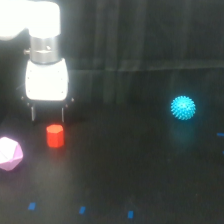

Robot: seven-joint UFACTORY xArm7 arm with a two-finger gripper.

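A small red block (55, 137) rests on the dark table at the left. Just above it, slightly to its left in the camera view, hangs my white gripper (48, 113), pointing down. Its two thin dark fingers stand apart with nothing between them, so it is open. The block's top lies a little below the fingertips' level in the picture; the exact depth between them is hard to judge.
A pink-and-white faceted ball (9, 153) lies at the left edge, close to the red block. Far to the right is a spiky cyan ball (183, 108). Small blue marks dot the table's front; the middle is clear.
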